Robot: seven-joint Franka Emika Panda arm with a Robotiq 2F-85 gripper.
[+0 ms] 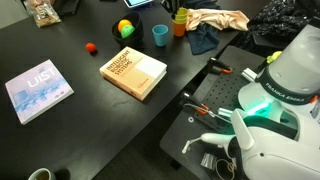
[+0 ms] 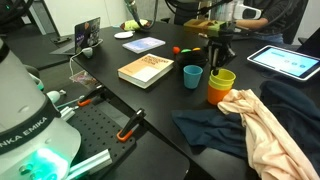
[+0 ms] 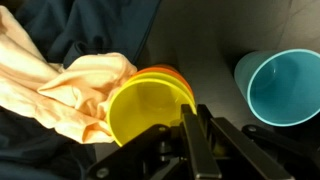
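Note:
A yellow cup (image 3: 145, 115) sits in a stack with orange cups (image 2: 219, 97), whose rims peek out along one side in the wrist view. My gripper is shut on the yellow cup's rim, on the side towards the blue cup (image 3: 285, 88). In exterior view 2 the gripper (image 2: 211, 68) reaches down from behind at the left edge of the yellow cup (image 2: 225, 76). Whether the yellow cup is fully seated in the orange ones is hard to tell.
Peach cloth (image 2: 262, 130) and dark cloth (image 2: 215, 133) lie beside the stack. A black bowl with colourful balls (image 1: 127, 30), an orange-and-white book (image 1: 133, 73) and a white book (image 1: 38, 90) stand further along the table. A tablet (image 2: 277, 60) lies behind.

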